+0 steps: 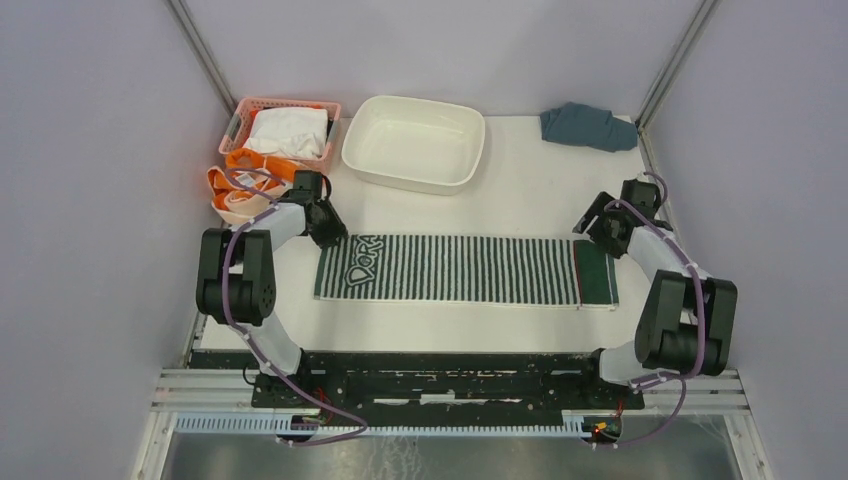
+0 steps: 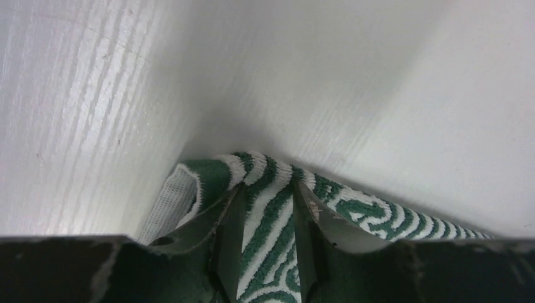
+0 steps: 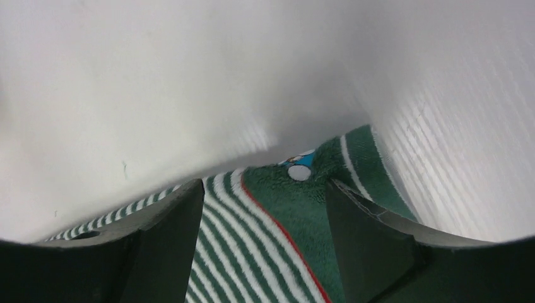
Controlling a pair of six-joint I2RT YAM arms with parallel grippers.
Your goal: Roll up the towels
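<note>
A long green-and-white striped towel (image 1: 455, 270) lies flat across the table, "DORA" lettering near its left end and a plain green band at its right end. At the towel's far left corner is my left gripper (image 1: 342, 238), its fingers part open. In the left wrist view, its fingers (image 2: 228, 243) stand either side of the striped edge (image 2: 268, 183), where the cloth bunches a little and the corner curls up. At the far right corner my right gripper (image 1: 588, 232) stands open; in the right wrist view its fingers (image 3: 353, 211) straddle the green band (image 3: 284, 196), which puckers slightly.
An empty white bin (image 1: 415, 145) stands at the back. To its left are a pink basket (image 1: 333, 150) with a white cloth (image 1: 288, 132) and an orange cloth (image 1: 300, 178) close to my left arm. A folded blue-grey cloth (image 1: 588, 127) lies back right. The table before the towel is clear.
</note>
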